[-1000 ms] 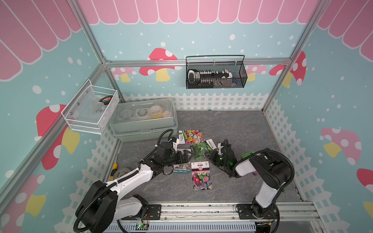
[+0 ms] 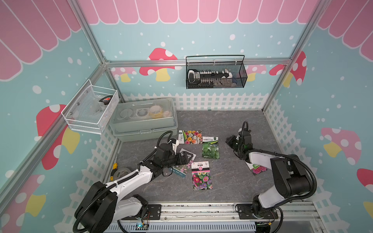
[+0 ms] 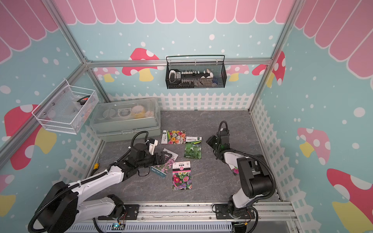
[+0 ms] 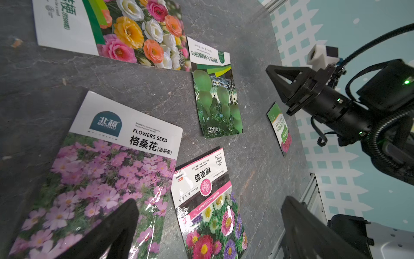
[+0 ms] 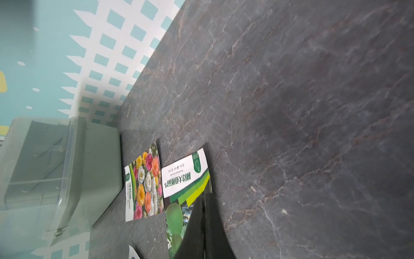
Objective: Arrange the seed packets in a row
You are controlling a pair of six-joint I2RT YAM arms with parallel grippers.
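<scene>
My left gripper point(image 2: 185, 157) stands open above a pink cosmos packet point(image 4: 107, 185), which lies tilted beside an upright chrysanthemum packet point(image 4: 210, 218). Behind them, a green gourd packet point(image 2: 210, 150) stands lengthwise, its top corner at the right end of a sideways rose packet point(image 3: 176, 137). My right gripper is shut, with nothing visible between its fingers, raised to the right of the green packet. Another packet with pink flowers point(image 2: 257, 168) lies at the right, partly hidden by the right arm in the top views.
A lidded plastic box point(image 2: 143, 126) fills the back left, close to the rose packet. Wire baskets point(image 2: 216, 80) hang on the back and left walls. The back right of the table point(image 2: 248, 118) is clear.
My right gripper has moved right and back, away from the green packet, which has turned to stand straighter. The cosmos packet has shifted slightly; the left arm looks still.
</scene>
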